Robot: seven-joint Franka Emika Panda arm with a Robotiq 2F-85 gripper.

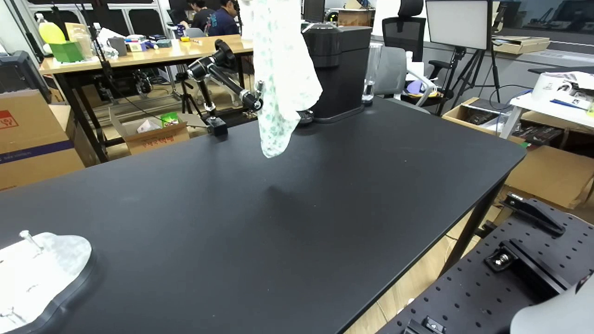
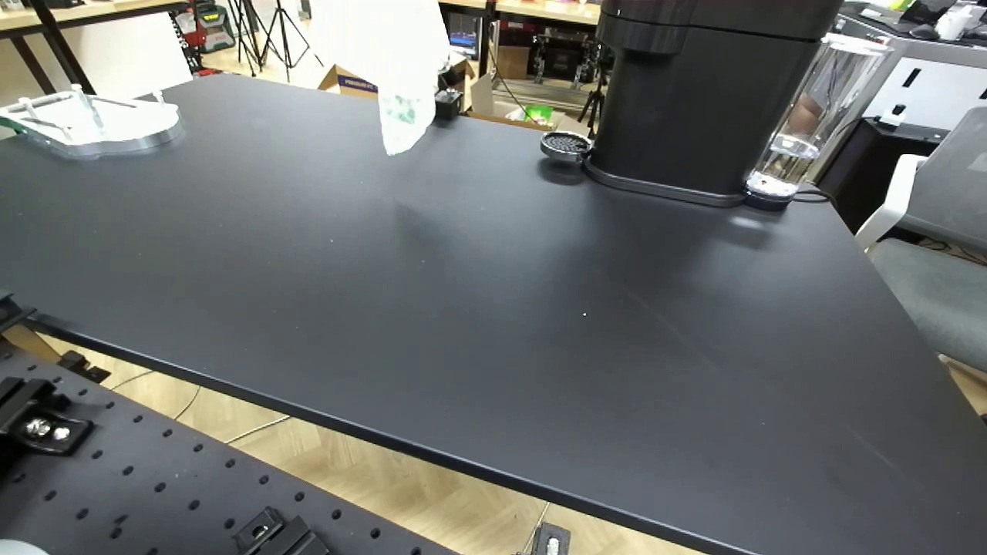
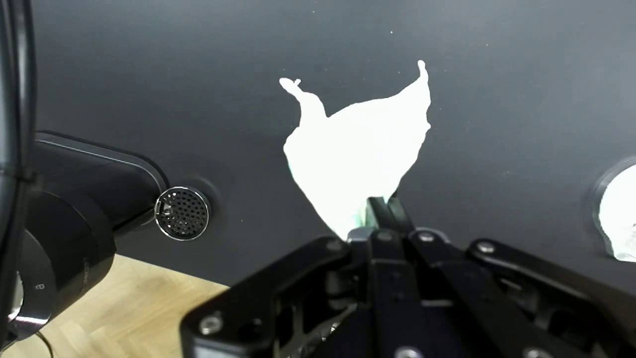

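Observation:
A white cloth with a green print hangs in the air above the black table, its upper end cut off by the frame edge. In exterior view 2 the lower part of the same cloth shows over the far side of the table. My gripper is shut on the cloth in the wrist view, with the bright cloth spreading out beyond the fingertips. The gripper itself is out of frame in both exterior views.
A black machine with a round perforated tray and a clear water tank stands at the table's back. A white board with pegs lies at the left. The middle of the black table is bare.

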